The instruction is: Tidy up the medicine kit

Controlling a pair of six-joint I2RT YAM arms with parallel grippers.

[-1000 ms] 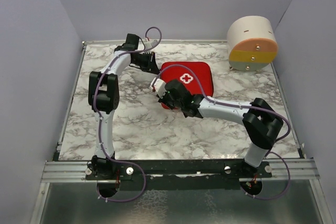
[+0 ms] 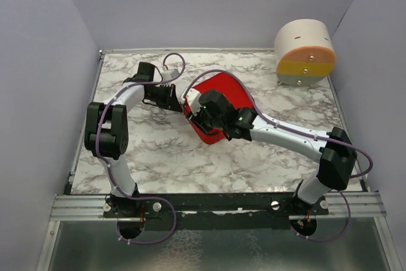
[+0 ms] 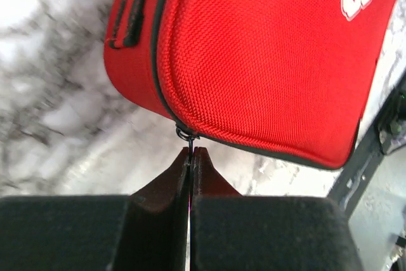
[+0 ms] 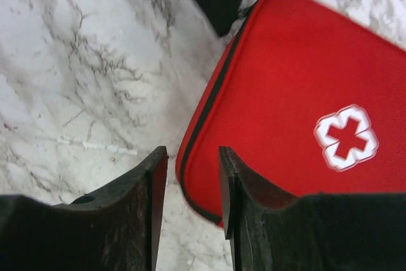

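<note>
The red medicine bag [image 2: 225, 85] with its white cross [image 4: 347, 139] lies mid-table, partly hidden under my right arm in the top view. My left gripper is shut at the bag's corner, its tips on a small dark zipper pull [image 3: 184, 132]; whether the pull is held between them is hard to tell. My right gripper hangs over the bag's edge with its fingers part open and nothing seen between them; the bag's dark zipper band runs beyond them.
A white cylindrical container [image 2: 298, 36] with orange and yellow drawer fronts stands at the back right. Bare marble lies to the left, front and right of the bag.
Since about a second ago my left gripper has moved toward the front and slightly left, and the bag has shifted with its angle changed. My right gripper has moved back over the bag.
</note>
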